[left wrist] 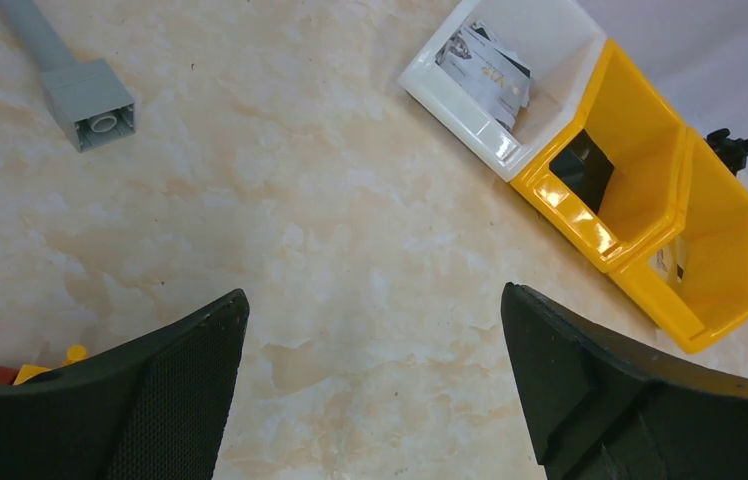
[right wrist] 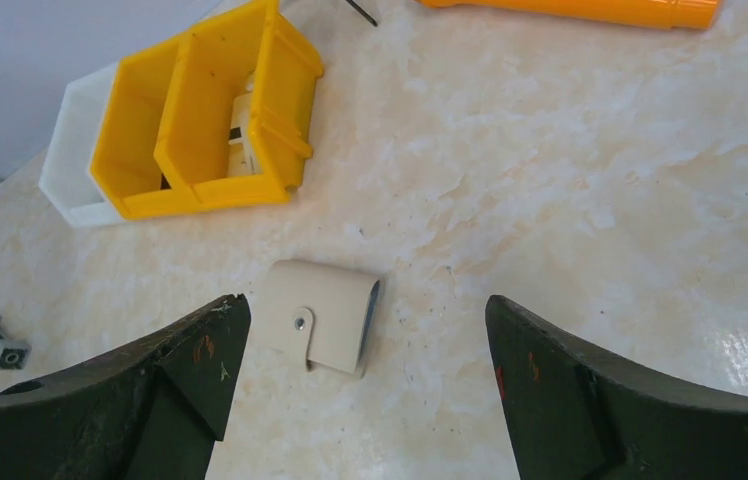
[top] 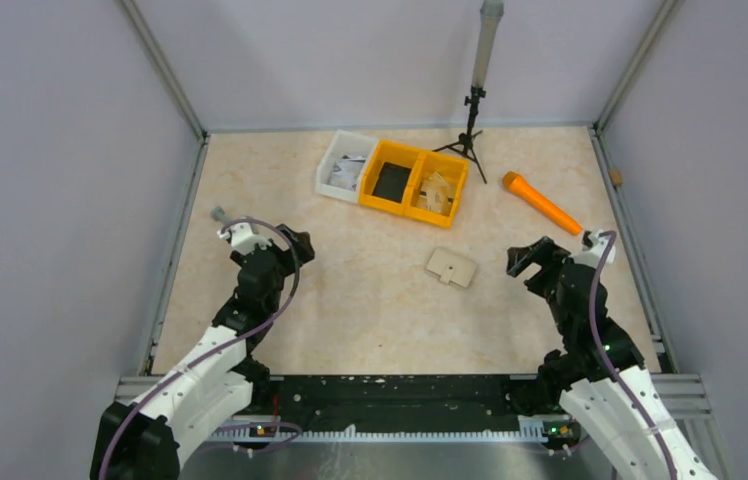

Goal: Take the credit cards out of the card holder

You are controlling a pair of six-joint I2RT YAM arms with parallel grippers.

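Observation:
A beige card holder [top: 451,268] lies flat on the table, right of the middle. Its snap strap [right wrist: 298,338] looks fastened over the front in the right wrist view; any cards inside are hidden. My right gripper [top: 514,263] hangs open to the right of the holder, apart from it, with nothing between its fingers. On the left side of the table, my left gripper [top: 300,245] is open and empty, well away from the holder. Only bare table shows between the left fingers.
One white bin [top: 343,165] and two yellow bins [top: 413,180] stand joined at the back, holding flat items. A black tripod [top: 467,140] rises behind them. An orange torch-shaped object [top: 542,203] lies back right, and a grey part [left wrist: 90,105] lies far left. The table between my left gripper and the holder is clear.

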